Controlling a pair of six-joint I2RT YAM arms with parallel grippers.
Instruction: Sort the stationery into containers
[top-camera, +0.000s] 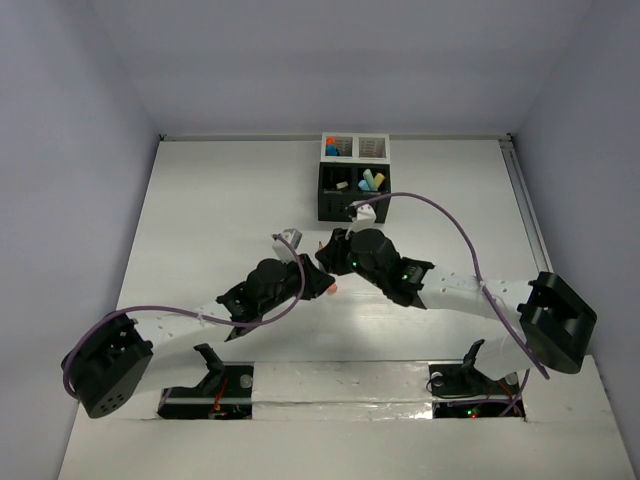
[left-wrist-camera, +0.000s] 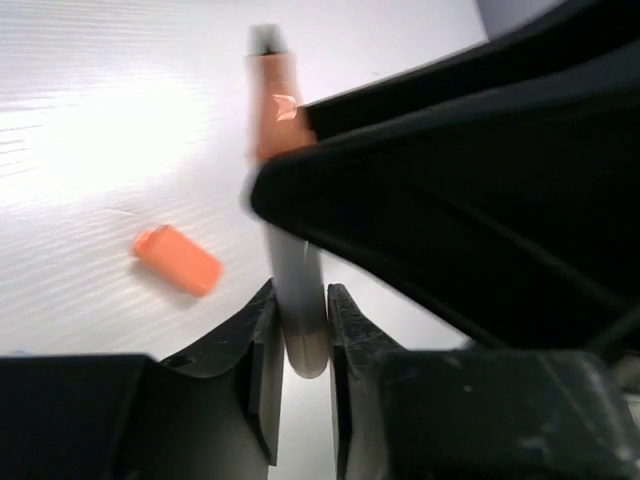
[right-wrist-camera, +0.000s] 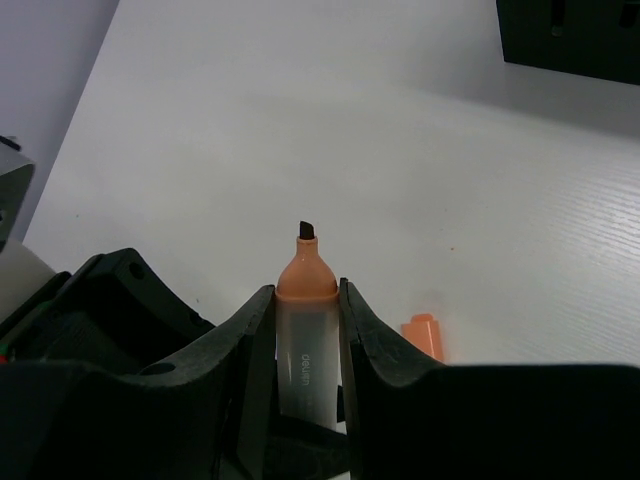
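An uncapped marker with a grey-white barrel, orange neck and black tip is held between both arms. My right gripper is shut on it around the barrel's upper end, the tip pointing up past the fingers. At the barrel's other end, my left gripper has its fingers closed on either side, shut on the same marker. From above, both grippers meet near the table's middle and mostly hide the marker. A small orange cap lies loose on the table, just by the grippers.
Behind the grippers stands a black two-part container with an eraser-like piece and several coloured pieces. A white two-part container adjoins it, blue and orange items in its left part and the right part seemingly empty. Both table sides are clear.
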